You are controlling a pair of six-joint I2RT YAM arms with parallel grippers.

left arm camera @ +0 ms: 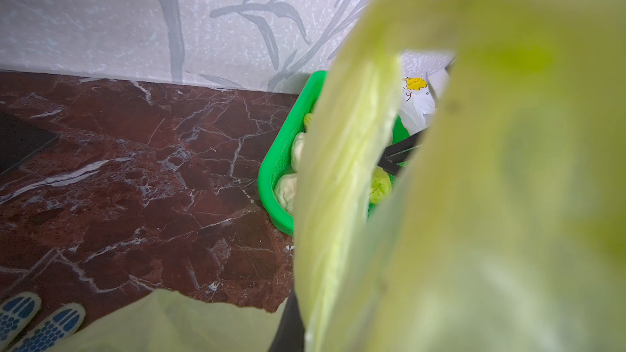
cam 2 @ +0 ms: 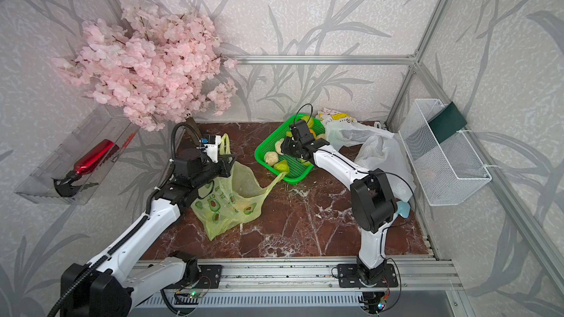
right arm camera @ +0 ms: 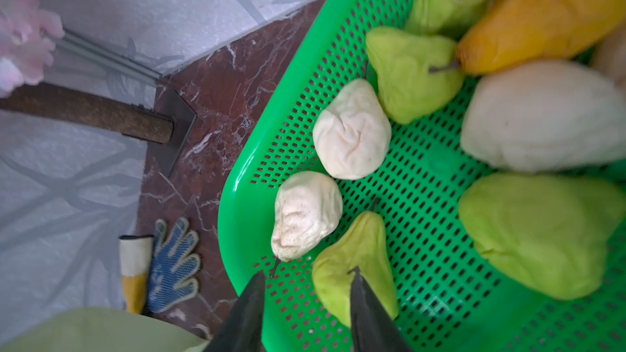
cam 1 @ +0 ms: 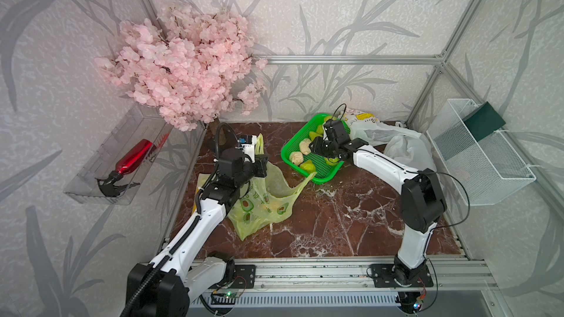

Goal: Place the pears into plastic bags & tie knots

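Note:
The green mesh basket [cam 1: 323, 179] stands at the back centre. In the right wrist view it holds several pears: a green pear [right arm camera: 358, 254] at the corner, two small white pears [right arm camera: 352, 130], and others green, orange and white. My right gripper is over the basket with its fingers apart; the corner pear lies beneath them and nothing is clasped. Left of the basket, my left gripper [cam 1: 263, 166] is shut on an upper part of the yellow-green plastic bag [cam 1: 258, 214], printed with avocados. The bag's folds [left arm camera: 521, 189] cover those fingers in the left wrist view.
White plastic bags [cam 1: 405, 146] lie right of the basket. A glove [right arm camera: 174, 267] lies on the tabletop at left, and a trunk [right arm camera: 97, 114] with pink blossoms [cam 1: 182, 64] stands at the back left. The front right tabletop is clear.

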